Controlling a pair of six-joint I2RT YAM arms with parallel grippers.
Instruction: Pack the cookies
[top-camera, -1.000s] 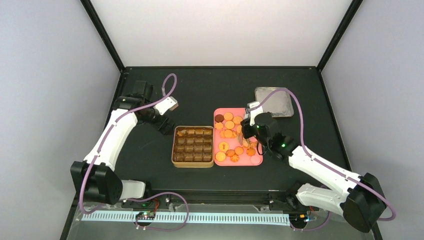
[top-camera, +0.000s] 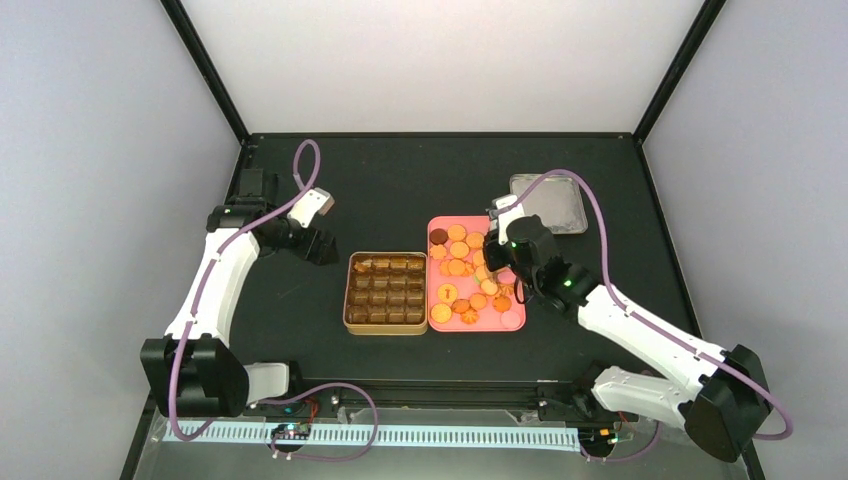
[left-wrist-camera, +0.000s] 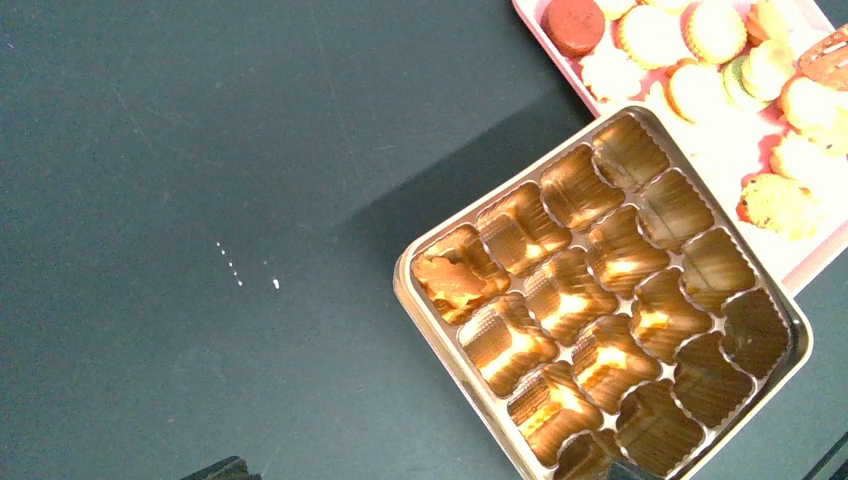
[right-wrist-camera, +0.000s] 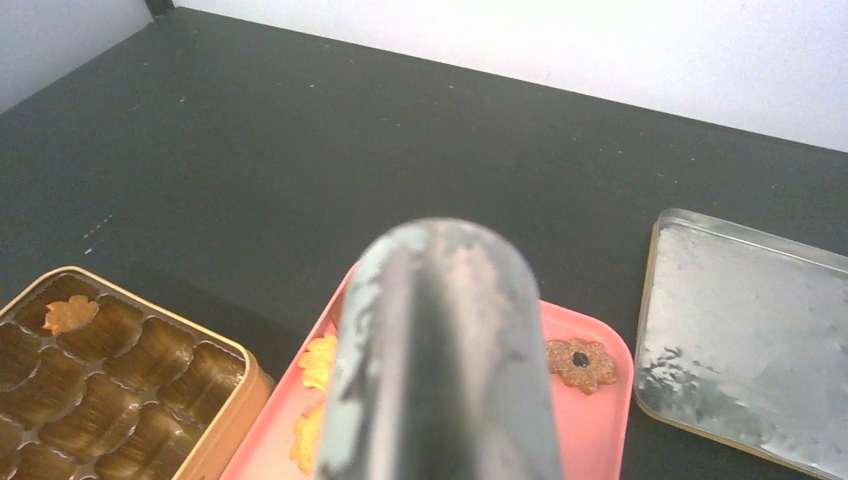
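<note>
A gold-brown compartment box (top-camera: 387, 331) stands mid-table; one leaf-shaped cookie (left-wrist-camera: 450, 280) lies in its far-left corner pocket, and the other visible pockets look empty. Right of it is the pink tray (top-camera: 490, 325) with many cookies (top-camera: 447, 293). Over the tray's right side, my right gripper (top-camera: 494, 256) is shut on a grey metal utensil (right-wrist-camera: 440, 350), blurred and large in the right wrist view. Whether the utensil holds a cookie is hidden. My left gripper (top-camera: 324, 248) is open and empty, up and left of the box; only dark tips show at the left wrist view's bottom edge.
A silver metal lid or tray (top-camera: 556, 205) lies at the back right, beyond the pink tray. Bare black table (top-camera: 390, 190) stretches behind the box. The box and pink tray stand side by side, nearly touching.
My left arm has swung left, away from the box. The right gripper has shifted only slightly and remains over the tray. Box and tray have stayed in place.
</note>
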